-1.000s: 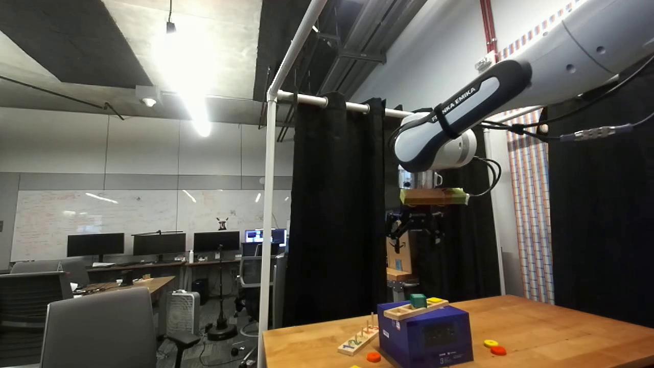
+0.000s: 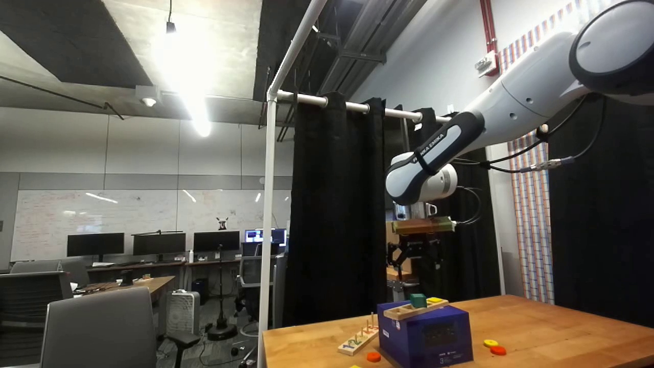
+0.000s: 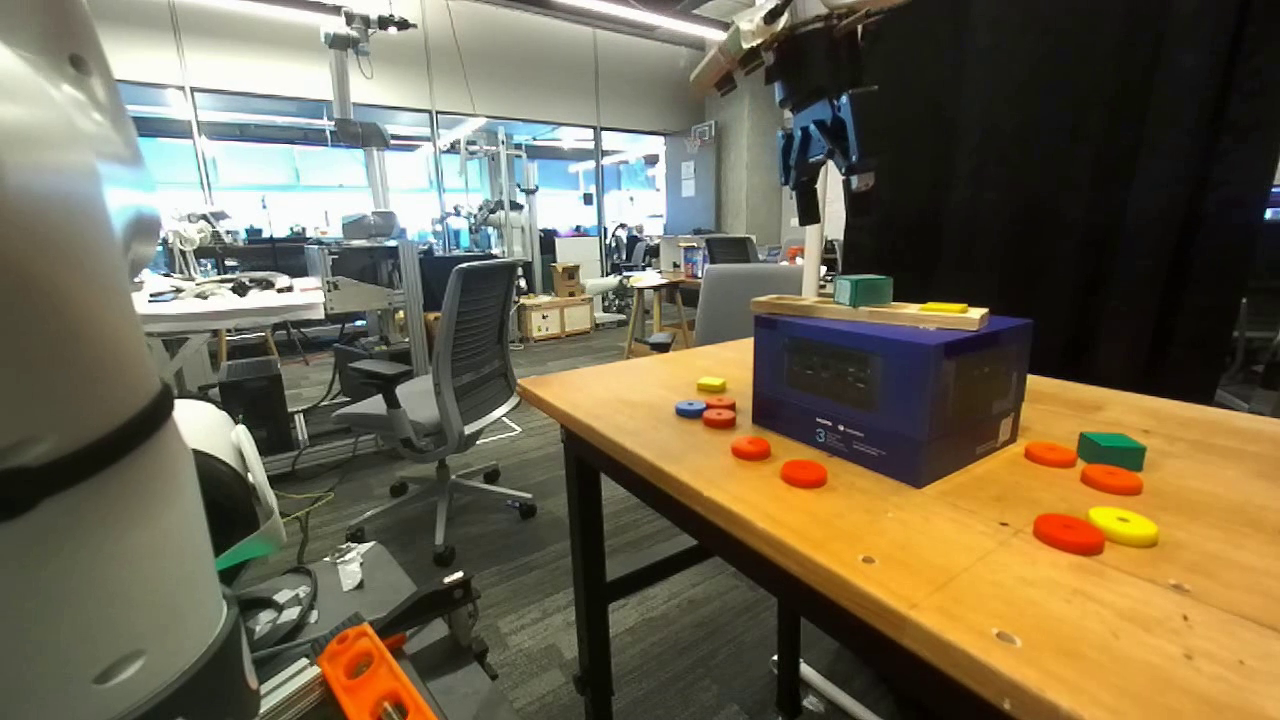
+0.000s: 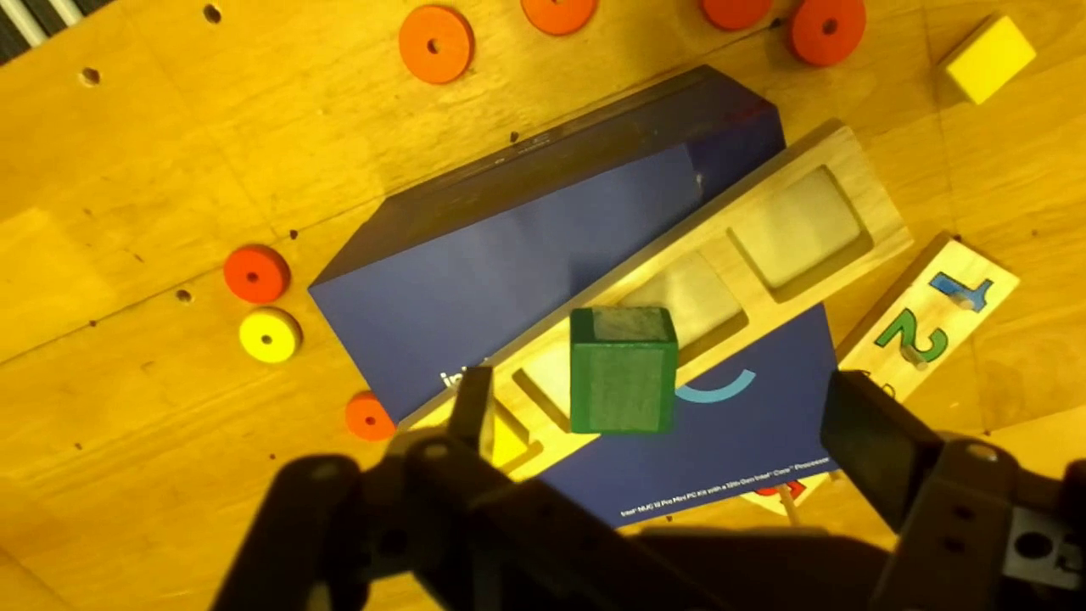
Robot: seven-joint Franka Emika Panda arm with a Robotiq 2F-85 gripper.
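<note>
A green block (image 4: pixel 623 387) rests on a wooden tray (image 4: pixel 748 290) with square recesses, which lies across the top of a blue box (image 4: pixel 489 255). In one end of the tray is a yellow block (image 3: pixel 944 307), partly hidden by a finger in the wrist view. My gripper is open above the tray, with its fingers apart on either side of the green block and well over it. Exterior view 2 shows clear air between the gripper (image 3: pixel 828 198) and the green block (image 3: pixel 864 290).
A numbered peg board (image 4: pixel 921 316) lies beside the box. Orange discs (image 3: pixel 804 473), a yellow disc (image 3: pixel 1123 526), a blue disc (image 3: pixel 690 409), a second green block (image 3: pixel 1111 450) and a small yellow block (image 4: pixel 989 59) are spread on the table (image 3: pixel 840 564). The table's front is mostly bare.
The arm has come down towards the box and shifted slightly left in exterior view 1. The tray, blocks and box have stayed where they were.
</note>
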